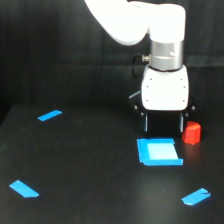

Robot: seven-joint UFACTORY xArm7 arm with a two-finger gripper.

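Observation:
A small red block (192, 133) stands on the dark table at the right. My gripper (164, 125) is open, its two thin dark fingers pointing down, and the gap between them looks empty. The block is outside that gap, just right of the right-hand finger; whether they touch I cannot tell. In front of the gripper, on the table, lies a white patch (161, 151) framed by blue tape (145, 155).
Strips of blue tape mark the table: one at the far left (50, 115), another at the near left (23, 189) and a third at the near right (196, 197). The left and middle of the dark tabletop (85, 160) are clear.

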